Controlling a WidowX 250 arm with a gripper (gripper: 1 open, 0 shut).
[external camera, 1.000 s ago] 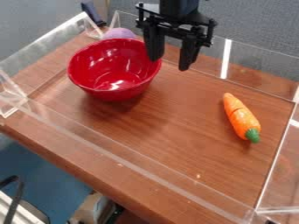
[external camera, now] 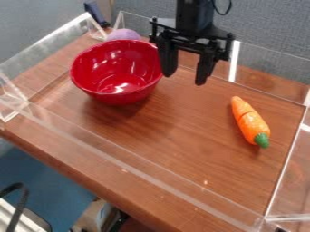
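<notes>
My black gripper [external camera: 187,63] hangs at the top middle, its two fingers spread apart with nothing seen between them, just right of and above a red bowl [external camera: 116,83]. The bowl sits on the wooden table [external camera: 169,154] at the upper left and looks empty. An orange toy carrot [external camera: 248,119] with a green tip lies on the right part of the table, apart from the gripper. A purple object [external camera: 123,34] is partly hidden behind the bowl.
Clear plastic walls border the table on its sides. The middle and front of the wooden surface are free. Below the left edge are a blue floor and some clutter with a black cable.
My gripper has moved slightly to the right, away from the bowl. The bowl and carrot stay where they were.
</notes>
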